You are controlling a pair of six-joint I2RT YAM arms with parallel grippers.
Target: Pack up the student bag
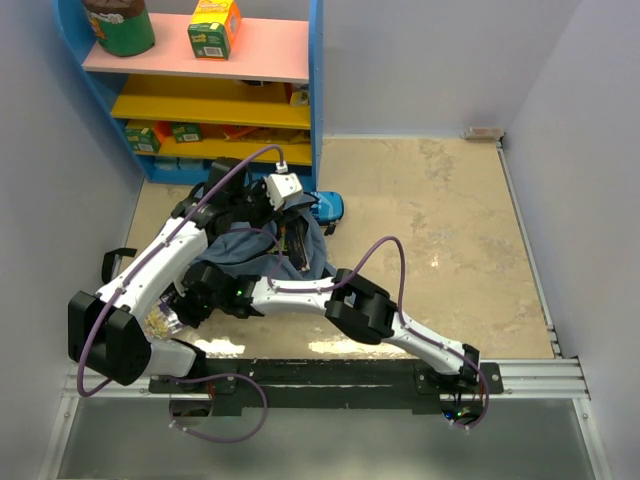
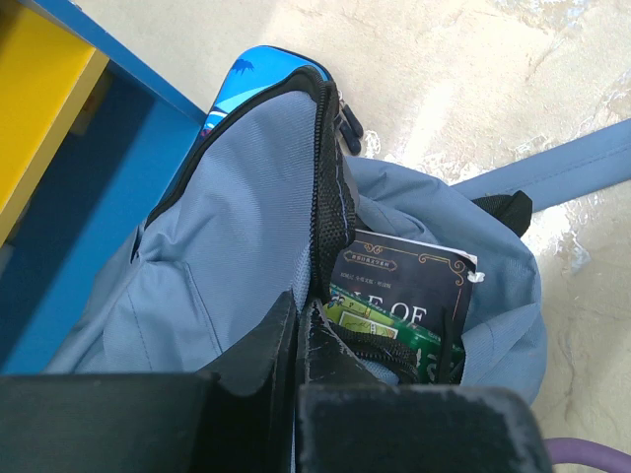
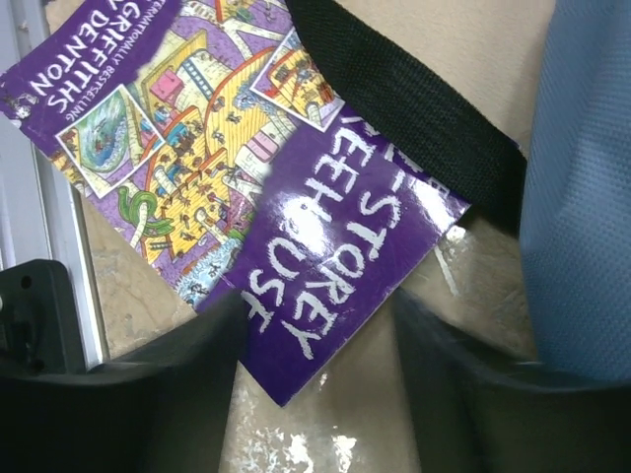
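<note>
The grey-blue bag (image 1: 245, 250) lies open by the shelf. My left gripper is shut at the bag's zippered edge, with the cloth drawn up to a point between its fingertips. Inside the opening, the left wrist view shows a dark book (image 2: 404, 281) and a green packet (image 2: 419, 345). A purple picture book (image 3: 335, 212) lies on the floor in front of the bag's left end, mostly covered by the arm from above. My right gripper is open over the book's near corner, which shows between its fingers. Whether the fingers touch it, I cannot tell.
A bright blue pouch (image 2: 266, 74) stands behind the bag. The bag's black strap (image 3: 414, 99) crosses the book's far edge. A shelf (image 1: 220, 100) with boxes rises at the back, and a metal rail (image 3: 69, 246) runs beside the book. Floor to the right is clear.
</note>
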